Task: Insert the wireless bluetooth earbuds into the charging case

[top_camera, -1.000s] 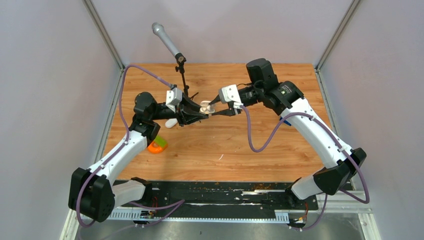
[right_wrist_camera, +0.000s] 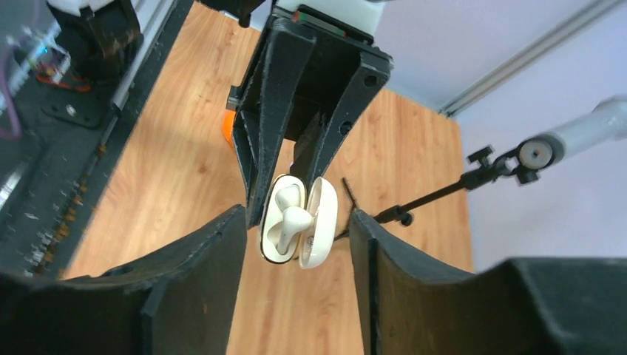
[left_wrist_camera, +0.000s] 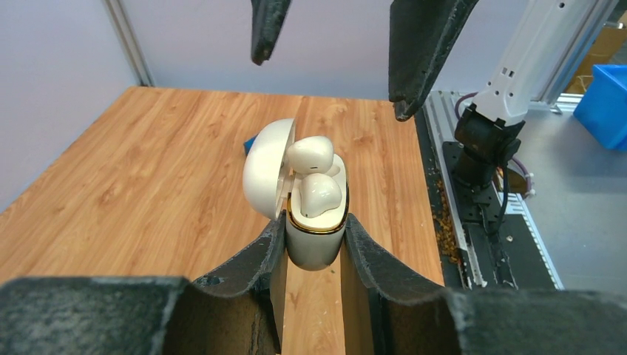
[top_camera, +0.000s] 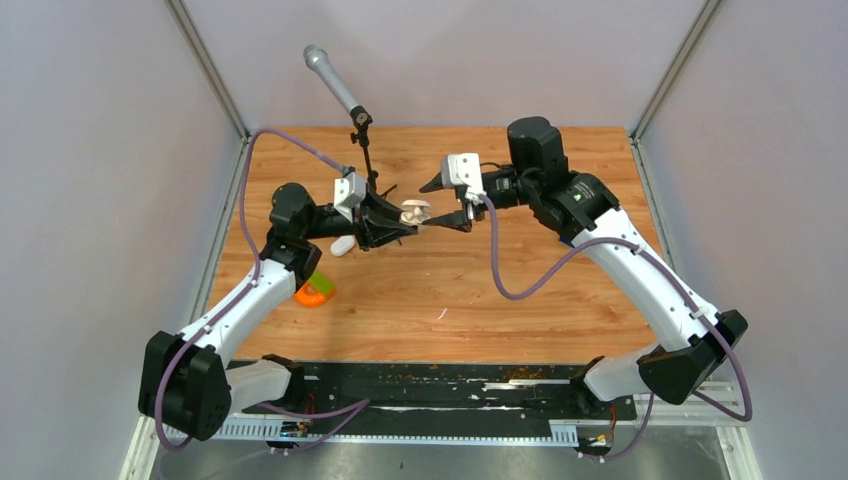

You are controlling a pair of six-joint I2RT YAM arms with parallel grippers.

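Held in the air over the table is the white charging case (left_wrist_camera: 316,250), its lid (left_wrist_camera: 260,168) swung open, with my left gripper shut on its body. Two white earbuds show at the case's opening: one earbud (left_wrist_camera: 321,194) nearer, the other earbud (left_wrist_camera: 310,155) behind it and higher. How deep either one sits cannot be told. My right gripper stands open with clear space between its fingers and the case; nothing is held there. From above, the case (top_camera: 415,211) lies between both grippers, with the right gripper (top_camera: 437,205) just to its right.
A microphone on a stand (top_camera: 335,80) rises behind the left arm. An orange and green object (top_camera: 316,291) and a white rounded object (top_camera: 343,245) lie at the table's left. The front and right of the wooden table (top_camera: 480,320) are mostly clear.
My right gripper's fingers have spread wider and drawn back slightly to the right from the case. The left arm and the case in it have stayed in place.
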